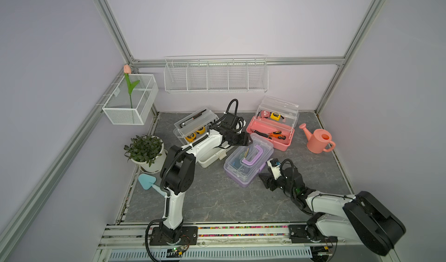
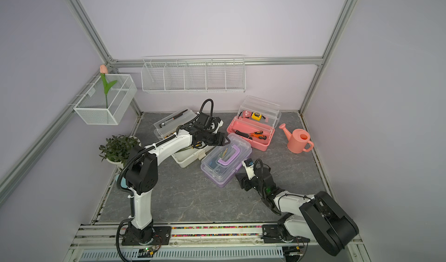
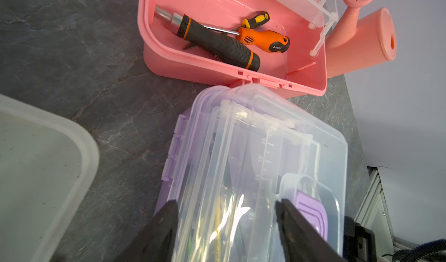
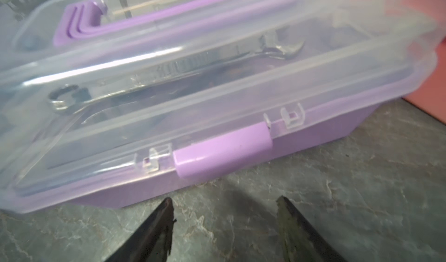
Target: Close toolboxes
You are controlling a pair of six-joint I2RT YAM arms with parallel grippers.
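Observation:
The lilac toolbox (image 1: 248, 162) sits mid-table, its clear lid down over the tools inside; a lilac front latch (image 4: 222, 151) shows in the right wrist view. My left gripper hangs over that lid's back part, fingers apart. My right gripper is low in front of the latch, fingers apart with only table between them. The pink toolbox (image 3: 192, 64) behind stands open with screwdrivers inside, lid raised. The white toolbox (image 1: 211, 157) at left is open, its lid tipped back, partly hidden by my left arm.
A pink watering can (image 1: 318, 141) stands right, a potted plant (image 1: 143, 148) and blue shovel (image 1: 146, 180) at left. Wire baskets (image 1: 216, 74) hang on the walls. The front of the table (image 1: 223, 201) is clear.

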